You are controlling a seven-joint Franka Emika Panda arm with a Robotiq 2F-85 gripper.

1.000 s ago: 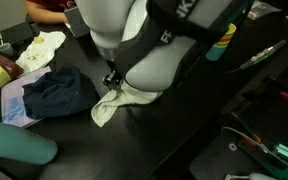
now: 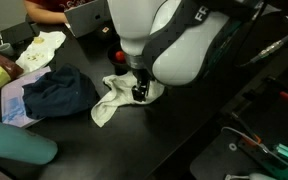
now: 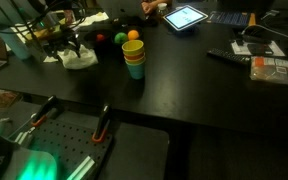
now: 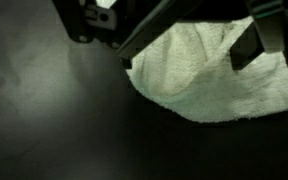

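Observation:
A white cloth [image 2: 110,103] lies crumpled on the dark table, to the right of a dark blue cloth in exterior view 1. My gripper [image 2: 140,93] is low over its right part, pointing down. In the wrist view the white cloth [image 4: 209,75] spreads beneath and between the two fingers. The gripper is open, its fingers well apart. Whether the fingertips touch the fabric I cannot tell. From the other side, the white cloth [image 3: 81,59] appears just under the arm.
A dark blue cloth [image 2: 59,93] and a teal cylinder [image 2: 19,143] stand left. Stacked cups [image 3: 135,57], an orange ball [image 3: 133,35] and a tablet [image 3: 185,17] are nearby. The table's right half is mostly bare in exterior view 2.
My gripper has moved right across the white cloth and a little toward the viewer in exterior view 1. The arm now hides the cups there, and a red ball shows behind it.

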